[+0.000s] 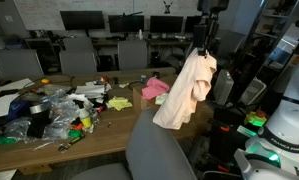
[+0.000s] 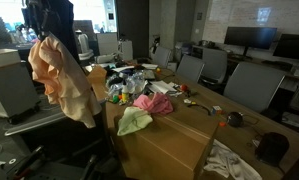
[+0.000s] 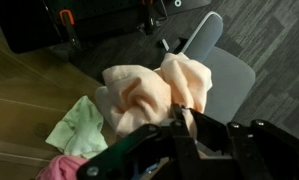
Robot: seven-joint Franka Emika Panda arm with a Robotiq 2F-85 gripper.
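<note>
A pale peach cloth (image 1: 186, 92) hangs in loose folds from my gripper (image 1: 201, 50), well above the floor and off the table's right end. In the second exterior view the same cloth (image 2: 64, 80) dangles at the far left, below the gripper (image 2: 41, 34). The wrist view has the cloth (image 3: 154, 92) bunched at the fingers (image 3: 179, 128). My gripper is shut on its upper part, and the fabric partly hides the fingertips.
A pink cloth (image 2: 154, 103) and a pale green cloth (image 2: 134, 120) lie on the wooden table (image 2: 184, 128). Bags, bottles and other clutter cover its far end. A grey chair (image 1: 154, 145) stands in front of the table, close to the hanging cloth.
</note>
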